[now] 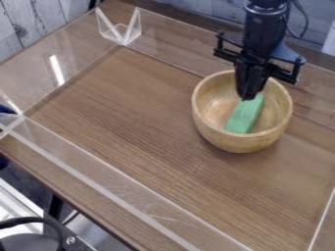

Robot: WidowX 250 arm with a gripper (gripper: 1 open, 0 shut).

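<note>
A wooden bowl (213,127) sits on the right side of the table. A green object (242,118) lies inside it. My black gripper (245,94) hangs over the bowl's back part, its tips just above the green object. Nothing shows between its fingers; it appears shut.
The wooden table (105,137) is clear to the left and front. A white wire-like shape (119,27) stands at the back left. A black cable or part (33,230) lies at the bottom left corner.
</note>
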